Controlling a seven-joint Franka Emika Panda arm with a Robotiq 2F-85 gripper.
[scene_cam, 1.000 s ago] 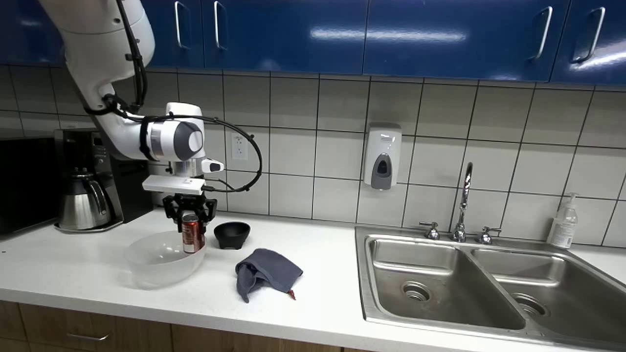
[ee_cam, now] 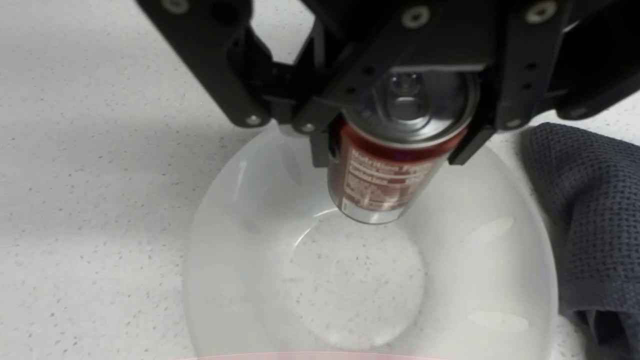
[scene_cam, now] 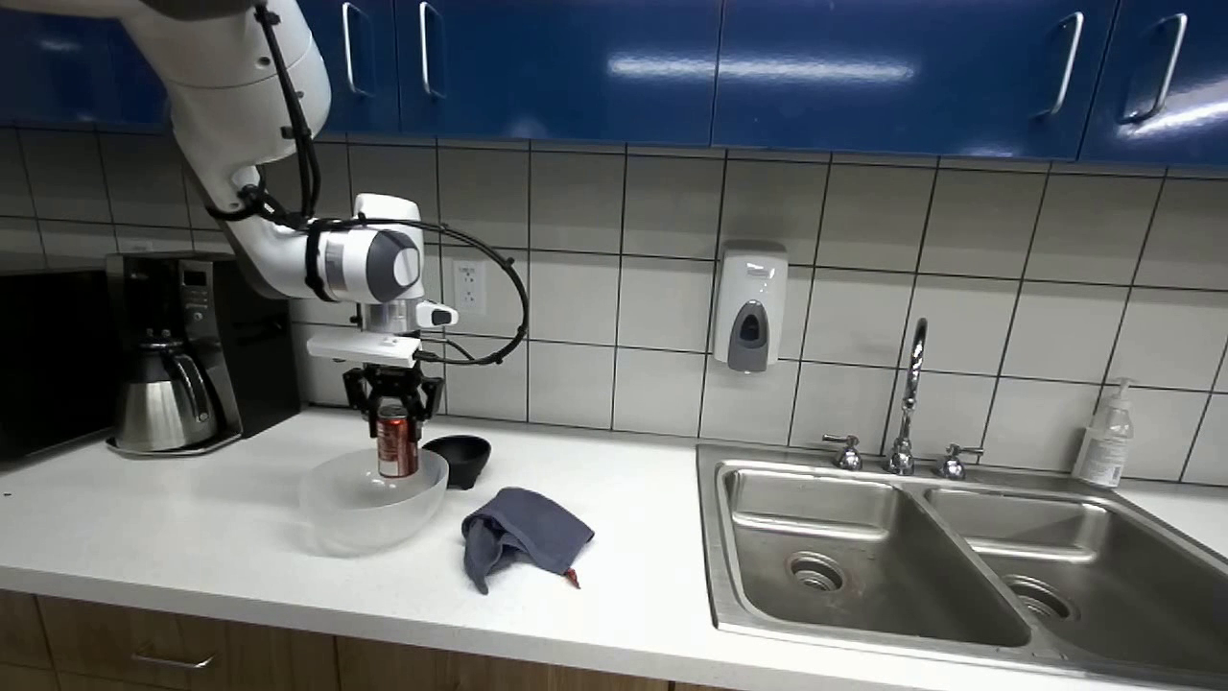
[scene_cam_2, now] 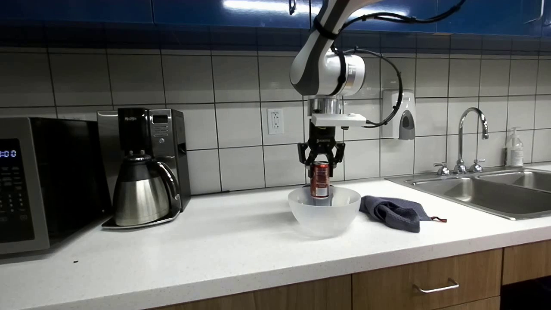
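Observation:
A red soda can is gripped near its top by my gripper, one finger on each side. In the wrist view its lid and pull tab face the camera. The can's lower part sits within the frosted translucent bowl, towards the back side. Its base seems to be above the bowl's floor, though whether it touches the wall is hard to tell. On the white counter, the bowl stands upright beneath my gripper.
A dark grey cloth lies right of the bowl, and a small black bowl sits close behind it. A coffee maker and microwave stand left; the sink is right. Counter left of the bowl is clear.
Still gripped, the can has moved right and slightly up in exterior view 1. The translucent bowl has shifted right as well, closer to the black bowl and cloth, which have stayed put.

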